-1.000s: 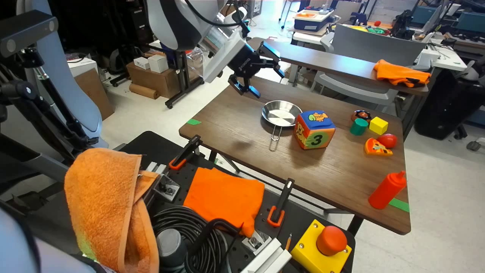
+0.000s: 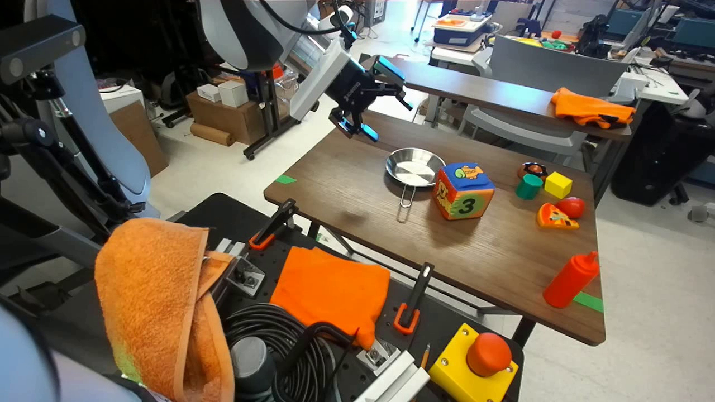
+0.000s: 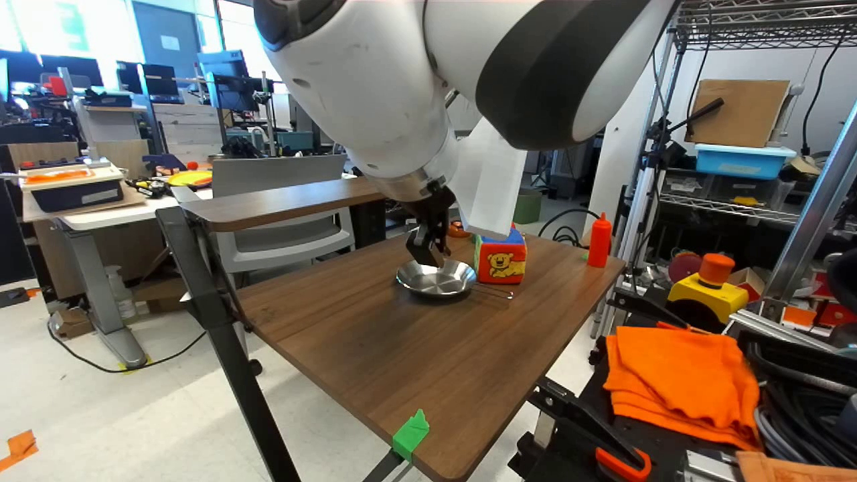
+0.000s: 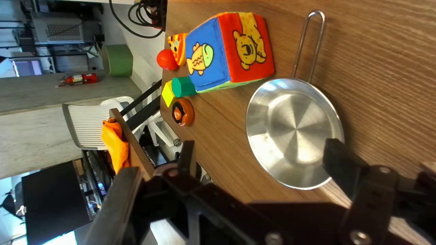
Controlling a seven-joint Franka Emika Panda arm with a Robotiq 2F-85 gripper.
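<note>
My gripper [image 2: 389, 119] hangs in the air over the far left part of the wooden table, its fingers wide apart with nothing between them. In the wrist view its two fingers [image 4: 342, 167] stand at either side, and beyond them lies a steel pan [image 4: 292, 130] with a wire handle. The pan [image 2: 414, 167] sits flat on the table, apart from the gripper. Beside it rests a soft picture cube [image 2: 463, 191] with a blue top and a 3 on one side. Seen from the second exterior camera, the gripper [image 3: 428, 248] overlaps the pan's far edge.
Toward the table's right end are a green block [image 2: 529, 187], a yellow block [image 2: 557, 185], a red ball [image 2: 571, 207], a pizza slice [image 2: 555, 217] and an orange-brown round thing [image 4: 183, 112]. A red bottle [image 2: 570, 280] stands at the near right corner. The table's left part is otherwise clear.
My gripper has shifted a little to the left and slightly up in the first exterior view, staying open. The pan, cube and other table objects have not moved.
</note>
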